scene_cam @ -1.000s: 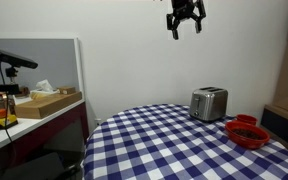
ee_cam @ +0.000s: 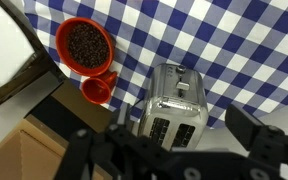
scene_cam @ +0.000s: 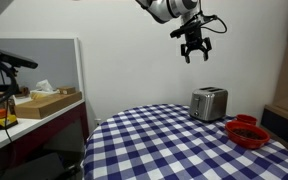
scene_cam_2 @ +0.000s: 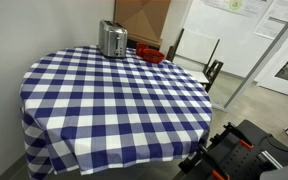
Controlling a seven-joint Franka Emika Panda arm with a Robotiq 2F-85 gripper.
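My gripper (scene_cam: 197, 60) is open in the air above the checked table, with nothing between its fingers. A silver toaster (scene_cam: 209, 104) stands upright on the table, below and slightly to the right of the gripper in exterior view 1. From the wrist, the toaster (ee_cam: 174, 105) shows between the spread dark fingers, clear of them. A red bowl (scene_cam: 247, 135) holding dark brown bits lies beside the toaster. Between them sits a small red cup (ee_cam: 96, 91), partly behind the bowl in exterior view 1. Exterior view 2 shows the toaster (scene_cam_2: 113, 39) but not the gripper.
The blue-and-white checked tablecloth (scene_cam_2: 114, 100) is bare over most of its area. Brown cardboard (scene_cam: 284, 125) stands close to the bowl. Off to the left, a separate white table holds a cardboard box (scene_cam: 49, 104) and tools.
My gripper has come down and shifted a little to the right, closer to the toaster. The toaster, bowl and cup have stayed in place.
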